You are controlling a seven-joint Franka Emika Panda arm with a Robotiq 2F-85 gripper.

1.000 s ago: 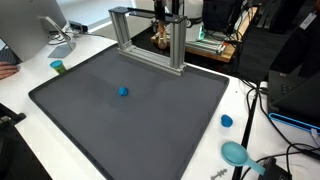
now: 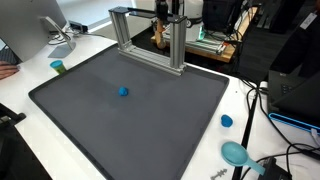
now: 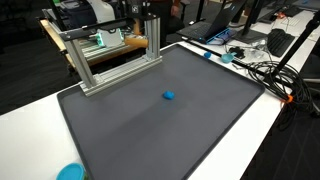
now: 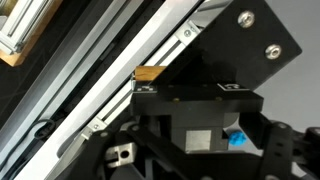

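My gripper is over the metal rack at the back edge of the dark board; in the wrist view its dark body covers the fingers, so how far they stand apart is unclear. A wooden piece (image 4: 150, 73) shows just past the gripper's dark crossbar. In the first exterior view a brown wooden item (image 2: 160, 38) stands upright by the rack (image 2: 150, 57), below the arm. On the board (image 2: 125, 120) lies a small blue object (image 2: 123, 91), also visible in the second exterior view (image 3: 168, 96).
A green-and-blue cup (image 2: 58, 67) stands past the board's left edge. Right of the board are a blue round piece (image 2: 226, 121) and a teal ladle-like item (image 2: 240, 156). Most of the board is bare. The rack's posts and rails surround the gripper closely.
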